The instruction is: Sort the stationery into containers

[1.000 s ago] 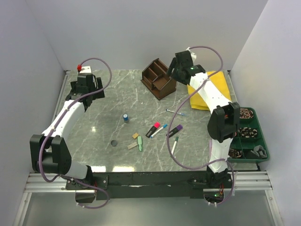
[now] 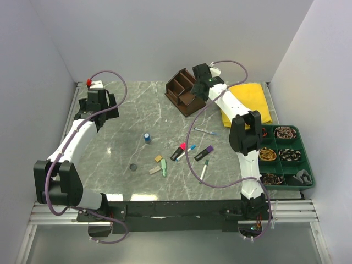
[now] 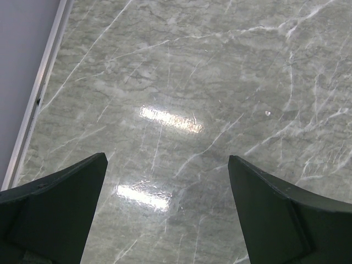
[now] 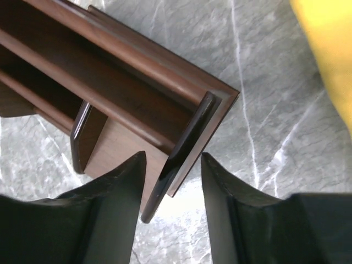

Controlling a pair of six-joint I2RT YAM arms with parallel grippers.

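Observation:
A dark brown wooden organizer (image 2: pixel 180 93) stands at the back centre. My right gripper (image 2: pixel 199 91) is over its right end; in the right wrist view its fingers (image 4: pixel 121 209) straddle the organizer's end panel (image 4: pixel 181 148), part open. My left gripper (image 2: pixel 99 107) stands open over bare marble at the back left. Scattered on the table are markers (image 2: pixel 203 170), dark pens with pink and purple caps (image 2: pixel 203 153), a green item (image 2: pixel 164 168), a blue-topped cylinder (image 2: pixel 147 139), a small tan block (image 2: pixel 158 158) and a grey strip (image 2: pixel 154 170).
A yellow cloth (image 2: pixel 253 99) lies at the back right. A green compartment tray (image 2: pixel 301 176) with assorted small contents is at the right edge. The left half of the marble table is mostly clear.
The right arm has moved left, bringing its gripper onto the organizer's right end. The left arm has shifted slightly left.

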